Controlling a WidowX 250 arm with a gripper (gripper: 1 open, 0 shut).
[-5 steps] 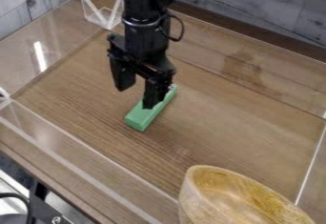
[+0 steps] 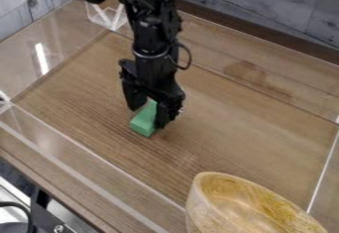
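Note:
My black gripper point(image 2: 150, 96) is low over the middle of the wooden table point(image 2: 79, 128), right at a green object point(image 2: 143, 124) lying there. The gripper's lower parts cover the upper part of the green object. Its fingers stand apart; whether they touch the object I cannot tell.
A large yellow bowl point(image 2: 245, 207) fills the bottom right. A clear plastic item point(image 2: 105, 12) sits at the back left. The table to the left and right is bare. A dark brown wooden ledge runs along the back, and black cable lies at the bottom left edge.
The gripper has moved down and toward the front onto the green object, which is now more covered by it. The bowl has not moved.

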